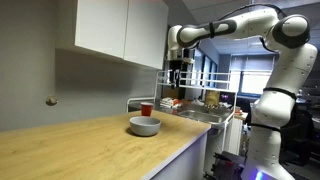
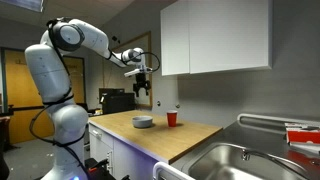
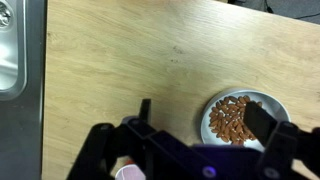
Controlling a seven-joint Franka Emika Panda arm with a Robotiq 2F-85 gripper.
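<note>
High above the wooden counter my gripper (image 1: 173, 80) (image 2: 141, 84) points down, touching nothing. In the wrist view the two dark fingertips of the gripper stand wide apart, with bare wood and part of a bowl seen between them. That light grey bowl (image 1: 144, 127) (image 2: 143, 122) (image 3: 277, 104) rests upright on the counter, holding many small brown pieces (image 3: 234, 116). The right finger partly covers it in the wrist view. Near the bowl stands a red cup (image 1: 147, 109) (image 2: 171, 118); its pale round opening (image 3: 129, 173) shows at the wrist view's bottom edge.
A metal sink (image 1: 205, 114) (image 2: 240, 158) (image 3: 10, 60) lies beside the counter (image 1: 80, 150) (image 2: 192, 134). White wall cabinets (image 1: 118, 30) (image 2: 215, 40) hang over the back. A dish rack (image 1: 215, 77) is beyond the sink. Much of the wooden surface is clear.
</note>
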